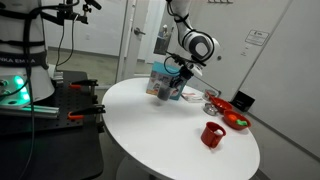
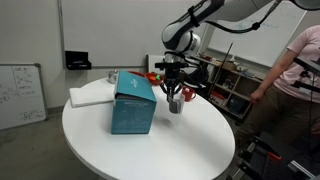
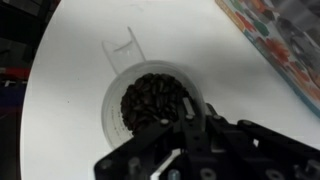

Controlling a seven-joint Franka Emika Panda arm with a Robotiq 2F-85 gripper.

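A translucent handled cup (image 3: 121, 83) with dark coffee beans (image 3: 152, 98) inside shows in the wrist view, its mouth facing the camera. My gripper is shut on the cup's rim, one finger inside over the beans. In exterior view 1 the cup (image 1: 163, 94) hangs below the gripper (image 1: 172, 85), apparently just above the white table. Exterior view 2 shows the gripper (image 2: 172, 92) holding the cup (image 2: 177, 106) to the right of a teal box (image 2: 133, 112). The far finger is partly hidden by the cup.
The patterned side of the box (image 3: 275, 40) stands close to the cup. A red mug (image 1: 212, 135) and a red bowl (image 1: 236, 120) with something green sit along the right of the table (image 1: 150, 130). The near part of the table is clear.
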